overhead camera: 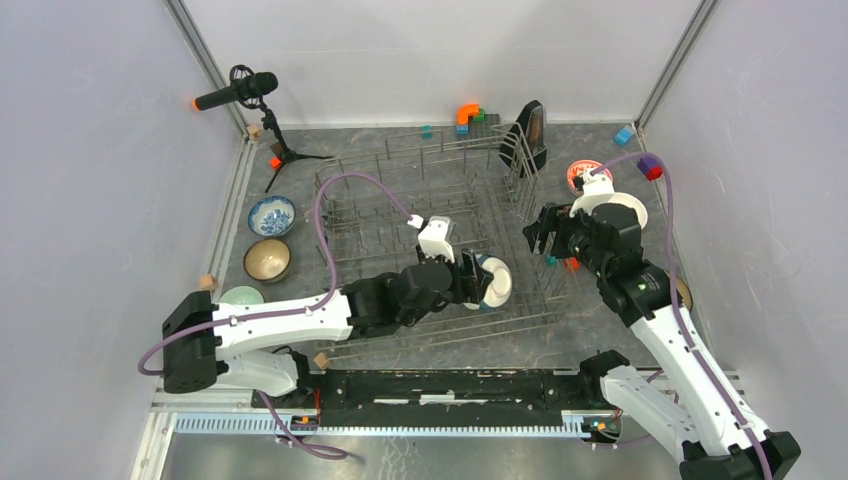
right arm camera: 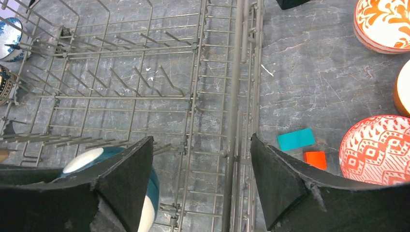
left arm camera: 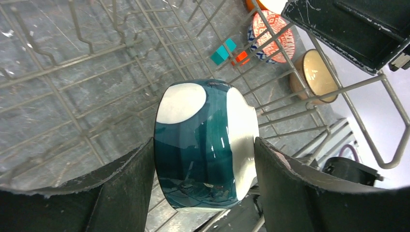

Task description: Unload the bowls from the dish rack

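The wire dish rack (overhead camera: 420,170) fills the middle of the floor. A teal-and-white bowl (left arm camera: 191,140) is held on its side between the fingers of my left gripper over the rack's lower right; from above its white underside shows. My right gripper stands open above the rack's right edge, with the teal bowl partly visible below its left finger.
Outside the rack stand a blue-patterned bowl (overhead camera: 271,215), a tan bowl (overhead camera: 267,259) and a pale green bowl (overhead camera: 242,296) at left. Red-patterned bowls (right arm camera: 374,145) and small blocks lie at right. A microphone stand (overhead camera: 283,150) is back left.
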